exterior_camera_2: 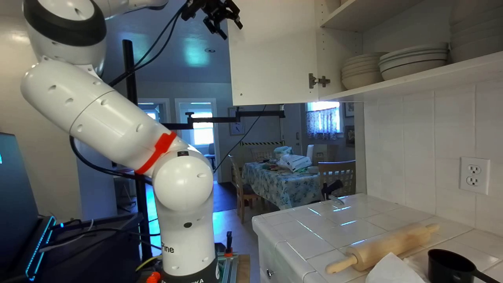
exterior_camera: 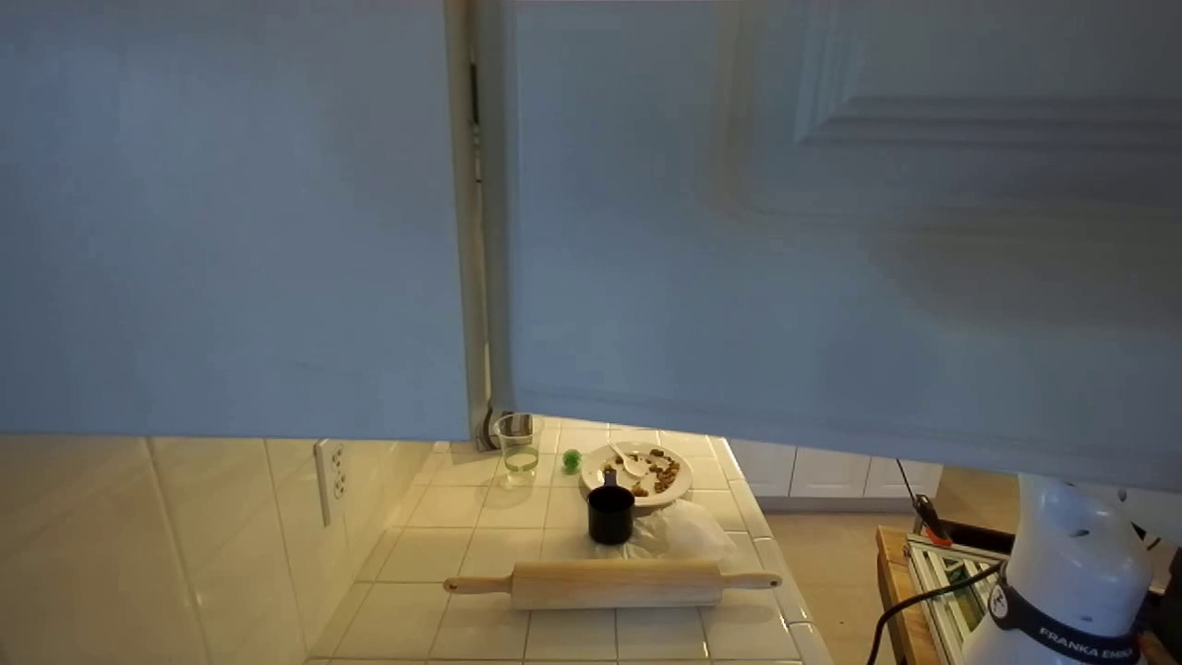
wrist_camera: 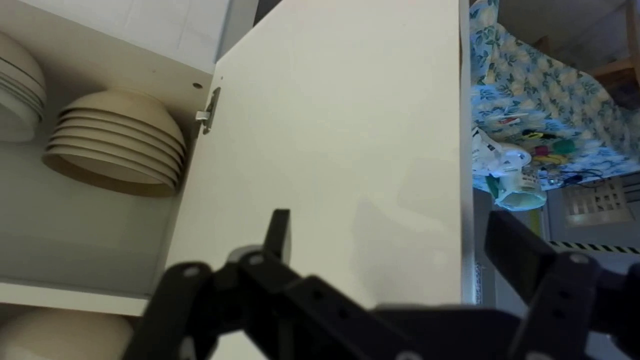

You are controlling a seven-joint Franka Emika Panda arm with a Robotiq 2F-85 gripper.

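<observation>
The white cabinet door [wrist_camera: 336, 150] stands swung open on its hinge and fills the middle of the wrist view. My gripper is open, its two dark fingers well apart. The door's free edge [wrist_camera: 468, 180] shows between the fingers in that picture; whether either finger touches the door I cannot tell. In exterior view 2 the gripper [exterior_camera_2: 231, 28] is high up, near the outer edge of the cabinet door [exterior_camera_2: 273, 56]. Exterior view 1 shows only the door's outer face [exterior_camera: 842, 277], which hides the gripper.
Stacked bowls [exterior_camera_2: 412, 61] sit on the open cabinet's shelf [exterior_camera_2: 424, 73]. Below, the tiled counter [exterior_camera_2: 301, 226] carries a rolling pin [exterior_camera: 617, 584], a black cup [exterior_camera: 610, 514], a plate [exterior_camera: 676, 493] with food and a spoon, a clear glass [exterior_camera: 518, 449] and a green ball [exterior_camera: 572, 460].
</observation>
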